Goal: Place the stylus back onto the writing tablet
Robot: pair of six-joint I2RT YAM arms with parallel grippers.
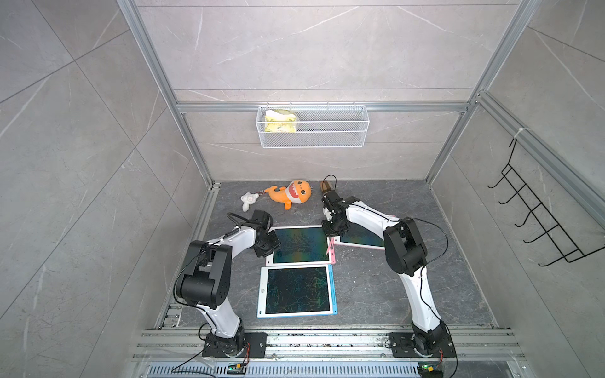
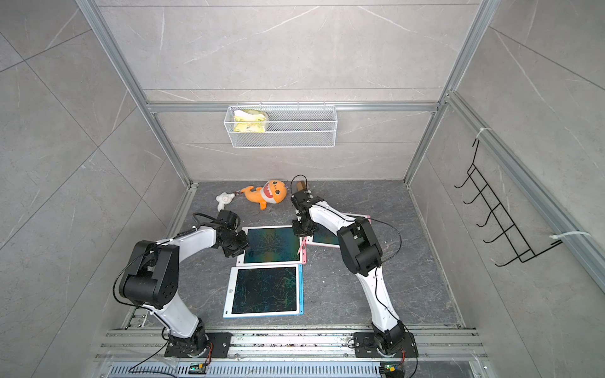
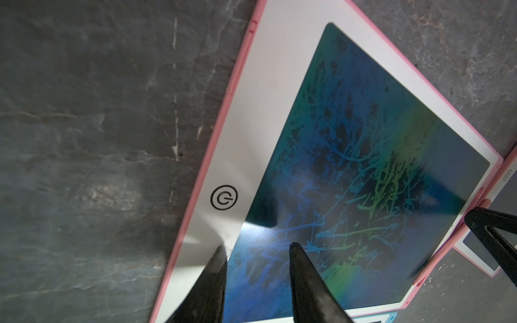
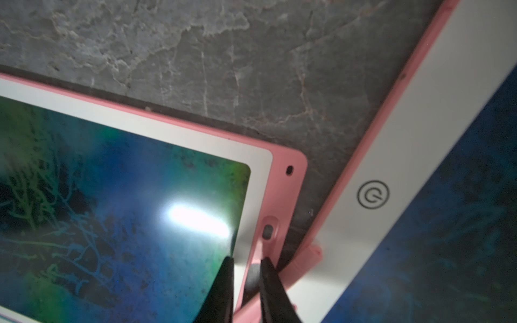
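Note:
The middle tablet [image 1: 300,244] has a white face and pink rim; its screen carries scribbles. Along its right edge lies the pink stylus [image 4: 301,263], touching or overlapping the neighbouring pink tablet [image 4: 409,156]. My right gripper is open, its fingertips directly over the stylus and the slot end of the middle tablet; whether they touch cannot be told. My left gripper hovers over the left part of the middle tablet, fingers apart with nothing between them.
A blue-rimmed tablet [image 1: 296,289] lies in front. An orange shark toy [image 1: 288,196], a small white toy [image 1: 249,200] and a brown object stand at the back. A wire basket [image 1: 327,126] hangs on the rear wall. Bare table lies front right.

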